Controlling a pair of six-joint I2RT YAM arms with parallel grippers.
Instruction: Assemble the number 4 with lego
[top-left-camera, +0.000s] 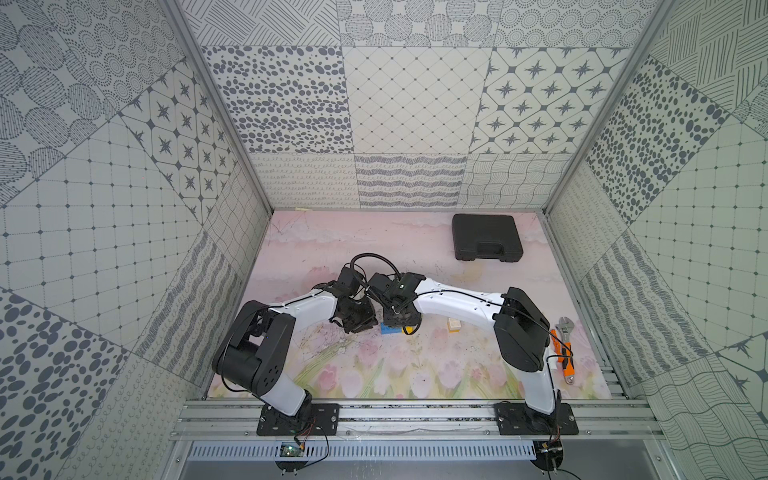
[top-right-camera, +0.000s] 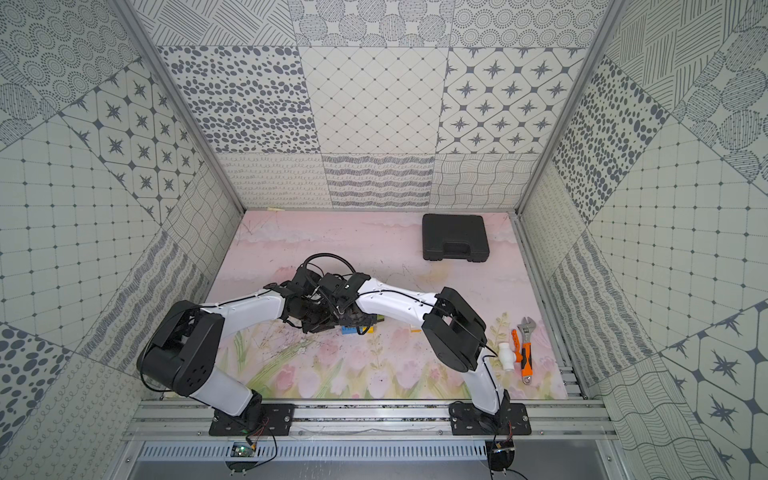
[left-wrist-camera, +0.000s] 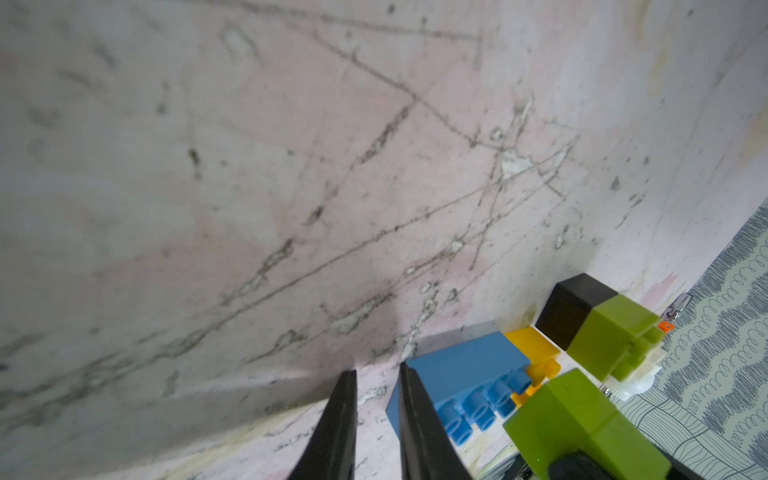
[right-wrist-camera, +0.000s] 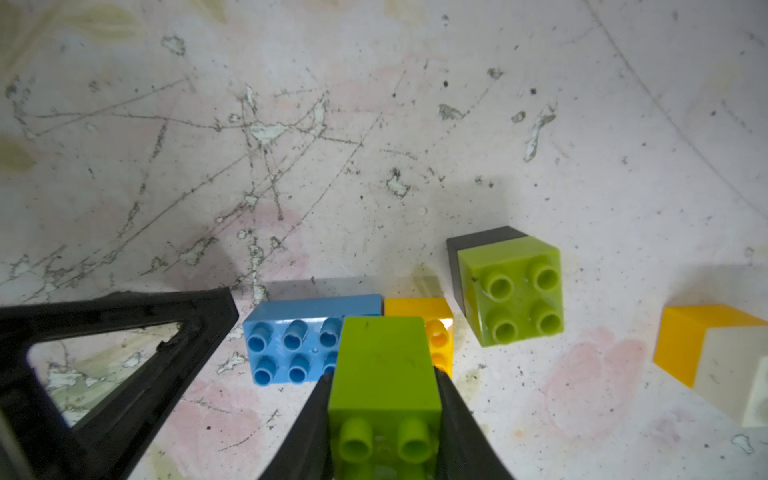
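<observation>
A blue brick lies beside a yellow brick at the table's centre. My right gripper is shut on a bright green brick held over them. My left gripper is low by the blue brick's end, its fingers part open with no brick visible between them. A light green brick on a darker one stands just to the right of the yellow brick.
A yellow-and-white stack stands farther right. A black case lies at the back right, and orange-handled tools at the right edge. The table behind the bricks is clear.
</observation>
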